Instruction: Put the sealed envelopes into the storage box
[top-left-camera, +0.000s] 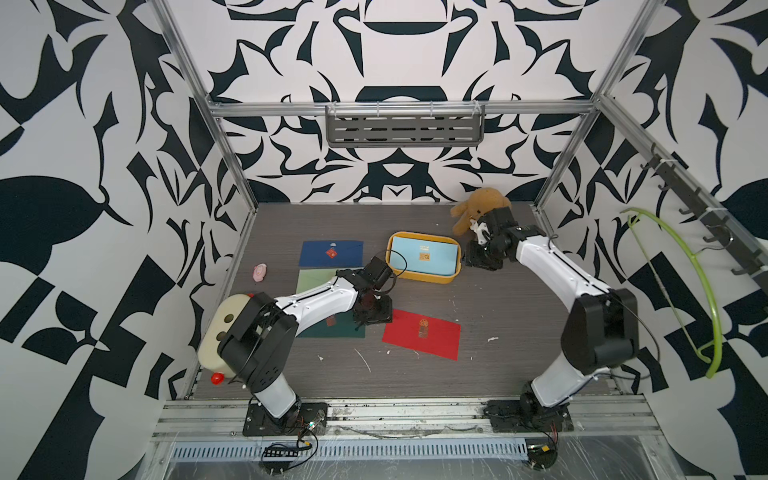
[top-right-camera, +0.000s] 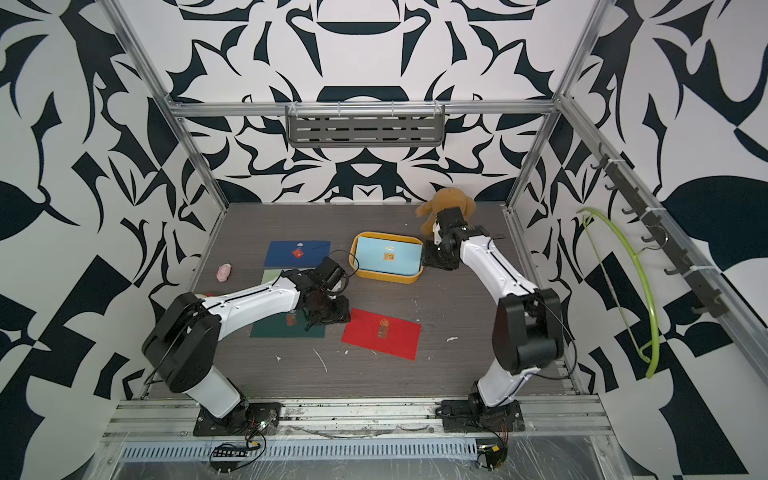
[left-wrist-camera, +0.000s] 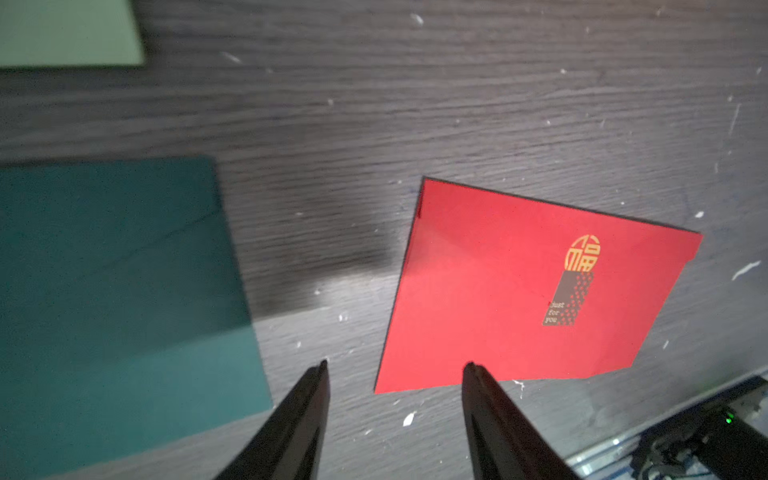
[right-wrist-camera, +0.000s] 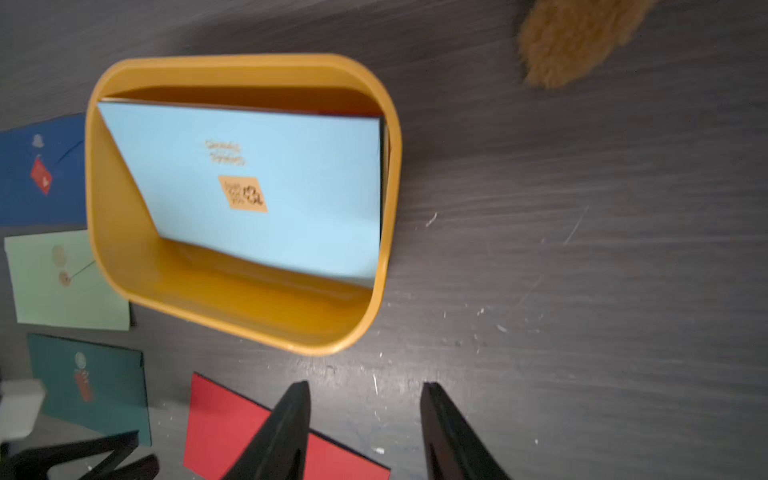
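Observation:
A light blue envelope (right-wrist-camera: 296, 192) lies tilted inside the yellow storage box (right-wrist-camera: 304, 349). Outside it, on the table, lie a red envelope (left-wrist-camera: 496, 304), a dark green one (left-wrist-camera: 112, 320), a pale green one (right-wrist-camera: 68, 292) and a dark blue one (top-left-camera: 316, 253). My left gripper hangs open above the table near the red envelope's left end, with nothing in it. To the right of the box my right gripper is open and empty. In the top left view, the left arm covers parts of both green envelopes.
A brown plush toy (top-left-camera: 485, 204) sits behind the right gripper. At the left edge are a cream-coloured object (top-left-camera: 216, 344) and a small pink item (top-left-camera: 259, 272). The table's right side is free apart from small scraps.

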